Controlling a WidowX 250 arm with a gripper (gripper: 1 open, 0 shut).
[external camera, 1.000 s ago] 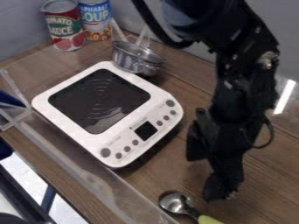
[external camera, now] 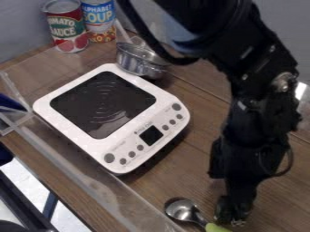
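My black gripper (external camera: 233,214) is low at the lower right, just above or at the green handle (external camera: 216,227) of a metal ladle or spoon (external camera: 182,209) lying on the wooden counter. Its fingers are small and dark here, and the handle is partly hidden by them. A white induction cooktop (external camera: 72,104) with a dark plate lies to the left.
A steel pot (external camera: 140,62) stands behind the cooktop. A tomato sauce can (external camera: 68,30) and a soup can (external camera: 101,20) stand at the back left. A clear plastic strip and the counter edge (external camera: 49,163) run along the front left.
My gripper has moved down toward the spoon's green handle. The spoon and cooktop look unmoved.
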